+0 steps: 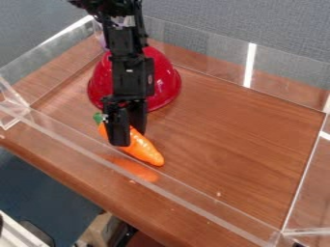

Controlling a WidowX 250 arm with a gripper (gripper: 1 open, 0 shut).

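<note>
An orange carrot (139,148) with a green top lies on the wooden surface near the front left, angled toward the lower right. My black gripper (126,133) reaches down over its upper part, and the fingers partly hide it; whether they are closed on it is unclear. Behind the arm sits a red bowl-like dome (157,85), partly hidden by it.
Clear plastic walls (249,63) ring the wooden table (233,145). The right half of the surface is free. A low front wall runs just in front of the carrot.
</note>
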